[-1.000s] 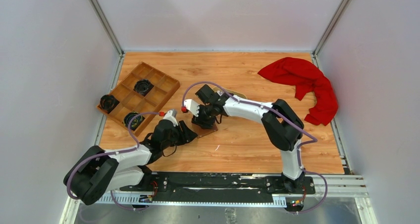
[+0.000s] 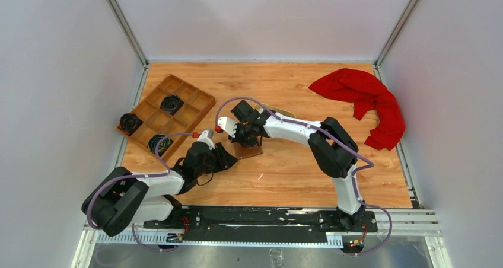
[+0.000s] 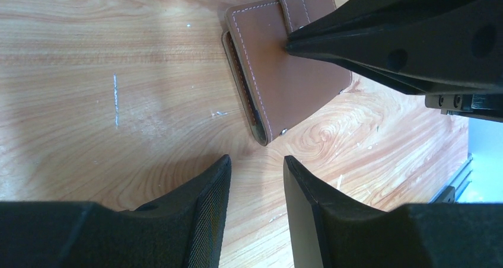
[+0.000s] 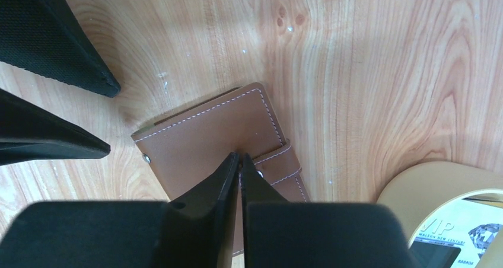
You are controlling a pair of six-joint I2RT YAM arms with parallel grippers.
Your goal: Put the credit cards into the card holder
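The brown leather card holder (image 3: 290, 72) lies folded on the table, its strap across the cover and its layers parted slightly along one edge in the left wrist view. My right gripper is over it, fingertips almost together at the strap's end by the snap; whether they pinch anything cannot be told. My left gripper stands open just short of the holder's near corner, nothing between its fingers. Cards (image 4: 459, 235), one marked VIP, sit in a beige container (image 4: 415, 188) at the right wrist view's lower right.
A wooden compartment tray (image 2: 193, 109) with black coils stands at the left. A red cloth (image 2: 362, 99) lies at the back right. Bare table (image 2: 320, 182) stretches across the front right. Both grippers are close together around the holder.
The right gripper has shifted slightly left from a second ago. The card holder has moved a little to the right and turned slightly. The left arm has shifted only slightly.
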